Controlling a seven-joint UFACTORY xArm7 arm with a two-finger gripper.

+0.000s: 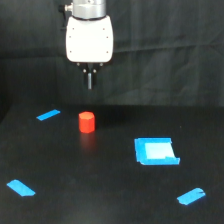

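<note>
A small red block (pixel 87 122), with several flat faces, rests on the black table toward the left. Above it and apart from it hangs my gripper (pixel 89 83), pointing down from the white hand. Its slim dark fingers blend into the black backdrop, so whether they are parted or together cannot be made out. No object shows at their tips. To the right, a white square (pixel 158 151) edged with blue tape lies flat, its surface bare.
Blue tape strips lie on the table: one at back left (pixel 48 115), one at front left (pixel 21 188), one at front right (pixel 190 196). Open black surface separates the block from the white square. A dark curtain (pixel 165 55) hangs behind.
</note>
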